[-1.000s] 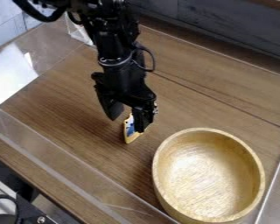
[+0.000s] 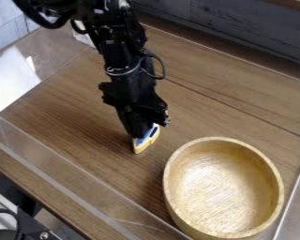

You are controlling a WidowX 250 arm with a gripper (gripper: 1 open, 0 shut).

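Note:
The black arm reaches down from the upper left, its gripper (image 2: 142, 126) low over the tabletop at the centre. At its tip is a small yellow-and-white object with blue markings (image 2: 145, 141), partly hidden by the fingers. Whether the fingers hold it or only touch it, and how far apart they are, is hard to make out.
A round wooden bowl (image 2: 224, 187) stands at the lower right, close to the gripper. Bare wooden tabletop (image 2: 216, 103) lies behind and to the left, with clear strips along it and a grey wall at the back.
The gripper has come lower onto the small object and shifted slightly, with its fingers now over the object's upper part. The bowl is where it was.

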